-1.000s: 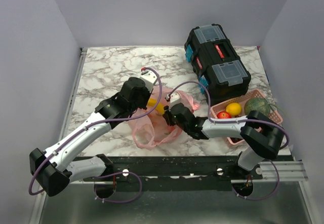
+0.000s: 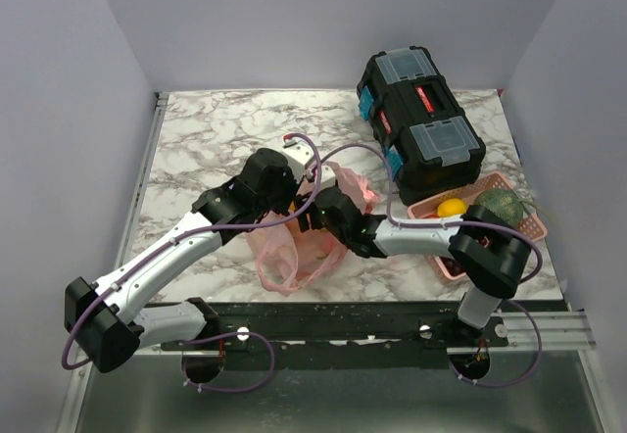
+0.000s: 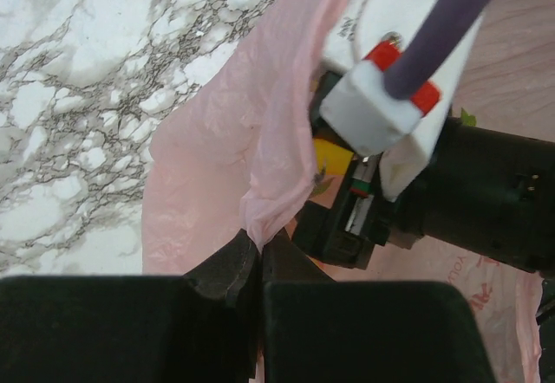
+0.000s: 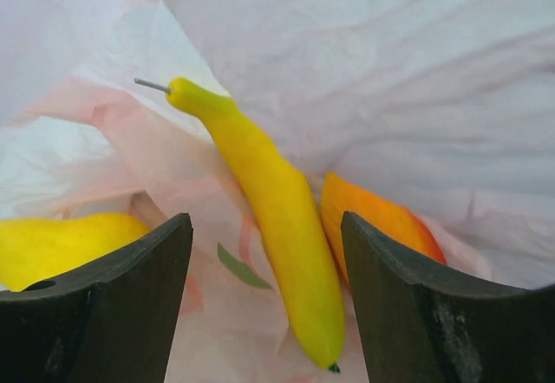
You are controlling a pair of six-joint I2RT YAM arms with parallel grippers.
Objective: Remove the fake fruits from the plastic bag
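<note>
The pink plastic bag [image 2: 279,257] lies mid-table under both grippers. My left gripper is shut on the gathered bag rim, lifting it. My right gripper is open inside the bag; between and beyond its fingers lie a long yellow banana-like fruit [image 4: 277,210], an orange-red fruit [image 4: 381,218] and another yellow fruit [image 4: 61,249]. In the left wrist view the right gripper's body hides much of the bag's contents.
A black toolbox [image 2: 419,120] stands at the back right. A pink basket [image 2: 529,227] at the right holds several fruits, partly hidden by the right arm. The back-left table is clear.
My right gripper has moved left, deeper into the bag, covering fruit that showed earlier in the top view. The left arm has shifted slightly.
</note>
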